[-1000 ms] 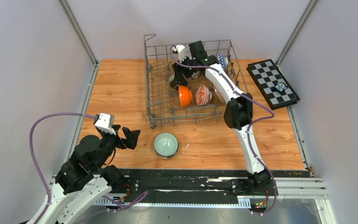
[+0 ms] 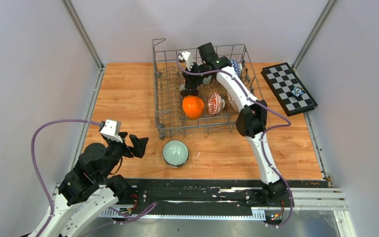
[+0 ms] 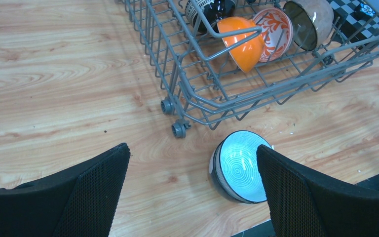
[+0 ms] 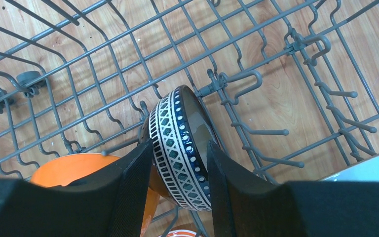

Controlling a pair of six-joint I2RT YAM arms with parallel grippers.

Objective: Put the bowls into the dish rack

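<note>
The grey wire dish rack (image 2: 160, 113) holds several bowls, among them an orange bowl (image 2: 193, 106), a red-patterned bowl (image 2: 215, 102) and a blue-patterned bowl (image 2: 236, 66). In the right wrist view my right gripper is around a dark bowl with a white patterned band (image 4: 175, 148), its fingers at the bowl's sides; whether they grip it is unclear. A pale green bowl (image 2: 175, 153) sits on the table in front of the rack. My left gripper stands open and empty at the table's left front, left of that bowl.
A checkered board (image 2: 288, 89) lies right of the rack. The wooden table (image 2: 121, 89) is clear to the left of the rack and in front of it on the right. Walls border both sides and the back.
The orange bowl looks tipped and shifted a little left. My right gripper has moved slightly left over the rack. The left arm is still.
</note>
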